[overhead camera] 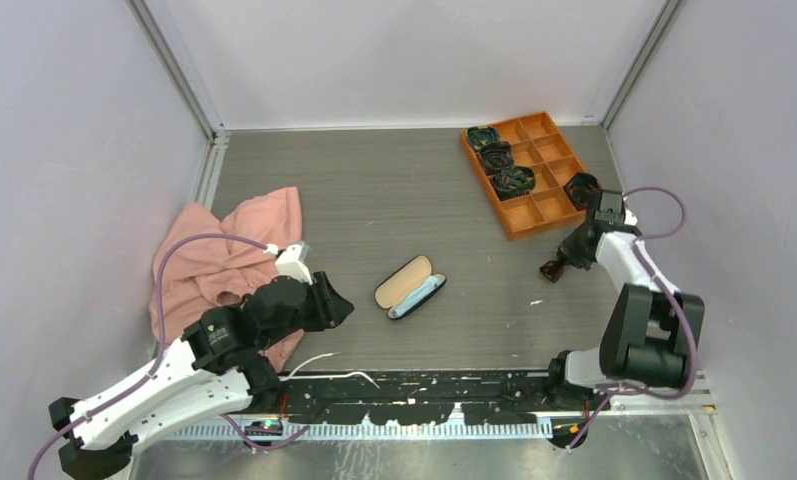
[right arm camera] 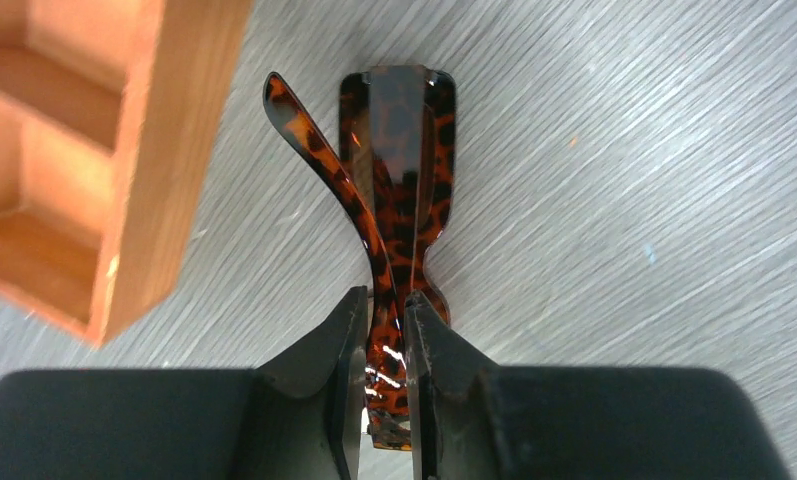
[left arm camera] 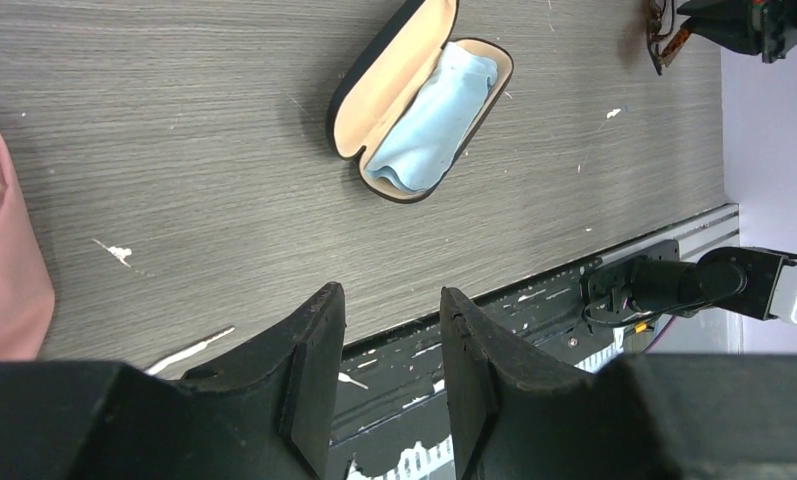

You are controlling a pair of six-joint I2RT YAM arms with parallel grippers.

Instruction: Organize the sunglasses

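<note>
Tortoiseshell sunglasses (right arm camera: 436, 180) hang from my right gripper, which is shut on them; one temple arm slants out to the left. In the top view the sunglasses (overhead camera: 551, 271) are over the grey table, just in front of the orange compartment box (overhead camera: 509, 222). An open glasses case (overhead camera: 402, 284), dark outside and tan inside, lies mid-table with a light blue cloth (left arm camera: 436, 118) in it. My left gripper stands open with nothing between its fingers, left of the case and well apart from it.
Several dark coiled items (overhead camera: 514, 181) fill compartments along the box's left side, and others are empty. A pink cloth (overhead camera: 229, 255) is crumpled at the left. Bare table lies between the case and the box.
</note>
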